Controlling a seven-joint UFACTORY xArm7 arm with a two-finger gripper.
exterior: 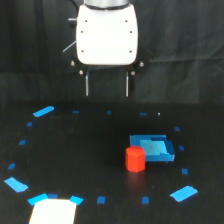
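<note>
My gripper [107, 84] hangs high above the back of the table, its two thin fingers spread apart with nothing between them. Well below it and a little to the right, a red block [135, 159] stands on the dark table. Close behind the block is a shallow blue tray [167, 157] with a paler blue inside. The block covers the tray's front left corner; whether the two touch, I cannot tell.
A cream square [53, 213] lies at the front left edge, partly out of view. Blue tape strips [183, 193] and small blue marks are stuck around the table. Its middle left is clear.
</note>
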